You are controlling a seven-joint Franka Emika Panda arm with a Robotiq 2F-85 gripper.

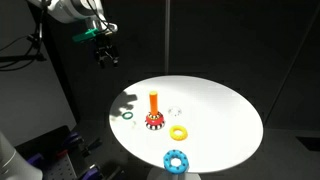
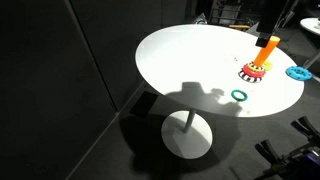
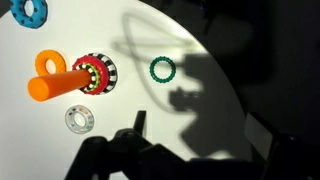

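My gripper stands open, its two dark fingers wide apart with nothing between them. In exterior view 2 the gripper is at the top right of the picture. Ahead of it lies a thin green ring, flat and untouched. An orange post rises upright from red and black-and-white checkered rings around its foot. Beside this stack a yellow-orange ring and a pale, patterned ring lie loose. Farthest from the gripper in the wrist view is a blue ring, at the table's edge.
The round white table has wide bare room away from the rings. Its curved edge runs close to the green ring, with dark floor beyond. The upright post stands tall over the flat rings. My arm's shadow falls across the tabletop in the wrist view.
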